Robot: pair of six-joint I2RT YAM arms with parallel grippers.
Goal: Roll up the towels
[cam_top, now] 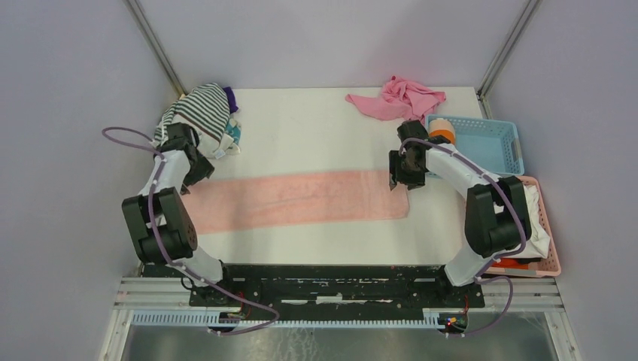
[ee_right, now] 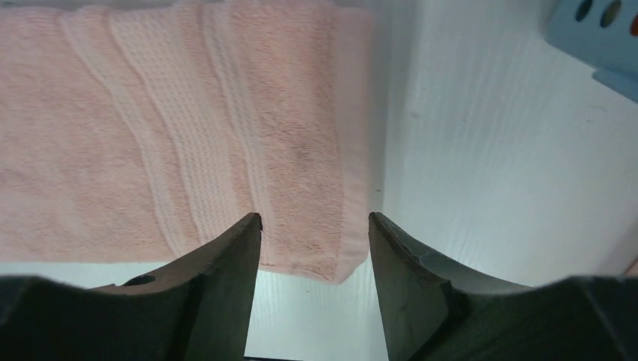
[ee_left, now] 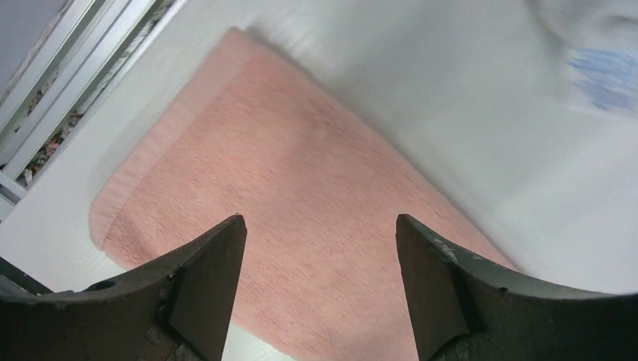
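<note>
A pale pink towel lies flat and long across the table, left to right. My left gripper is above its left end; in the left wrist view that end shows between and beyond the parted fingers, which hold nothing. My right gripper hovers over the right end, where the right wrist view shows woven bands and a hem beneath the open fingers.
A striped cloth pile sits back left, a bright pink cloth back right. A blue basket and a peach basket stand at the right. The middle back is clear.
</note>
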